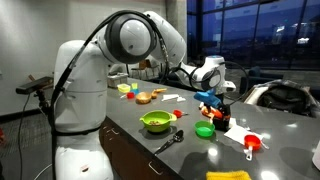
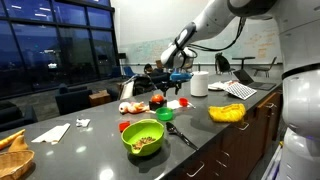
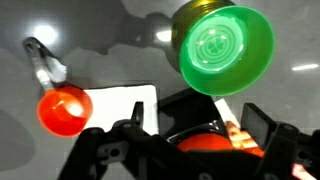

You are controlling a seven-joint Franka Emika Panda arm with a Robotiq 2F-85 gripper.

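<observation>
My gripper stands open, its two dark fingers apart at the bottom of the wrist view. Between and beyond them lies a black container with something orange-red in it, partly hidden by the gripper. A green bowl shows just past the container, and nothing appears to be inside it. In the first exterior view the gripper hangs low over the container, behind the green bowl. Whether it touches anything is unclear.
A red ladle and white paper lie beside the container. Elsewhere on the grey table are a lime-green bowl, a black utensil and a yellow cloth. Bare table lies in front of the green bowl.
</observation>
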